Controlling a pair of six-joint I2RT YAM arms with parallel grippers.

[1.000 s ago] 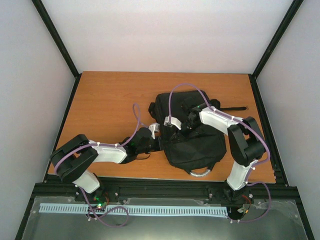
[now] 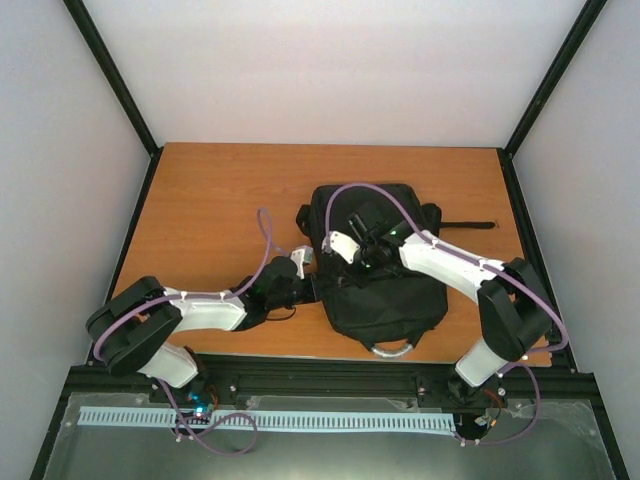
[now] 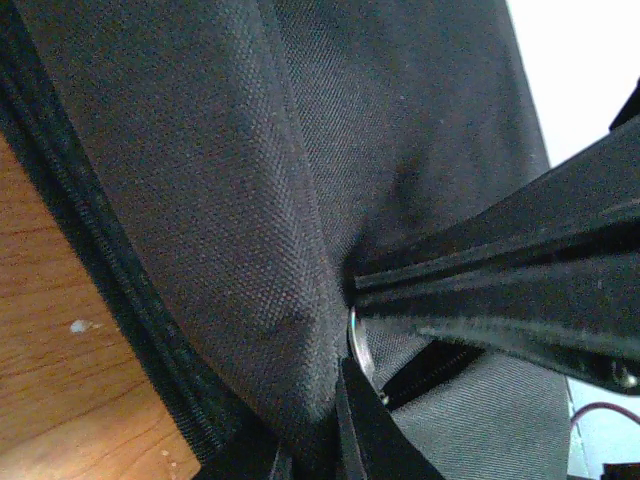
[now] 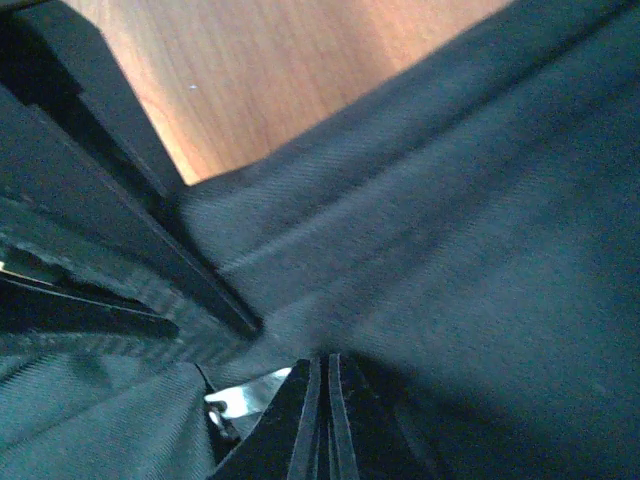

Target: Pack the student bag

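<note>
A black backpack (image 2: 390, 300) lies on the wooden table, its handle (image 2: 390, 351) toward the front edge. At the bag's left side, my left gripper (image 2: 315, 288) is shut on a fold of its fabric (image 3: 230, 220); the fold runs down between the fingertips in the left wrist view. My right gripper is shut over the bag, close beside the left one. A silvery zipper pull (image 4: 248, 395) lies at its fingertips in the right wrist view. The bag's inside is not visible.
Bare wooden table (image 2: 210, 200) stretches to the left and behind the bag. A dark strap (image 2: 468, 225) sticks out to the bag's right. Both grippers almost touch, leaving little room between them.
The bag has shifted slightly left and toward the front, along with a small leftward move of my left gripper. My right arm's elbow has swung outward to the right and frontward. My right gripper has closed at the silvery zipper pull without catching it, and its fingers are now shut on nothing.
</note>
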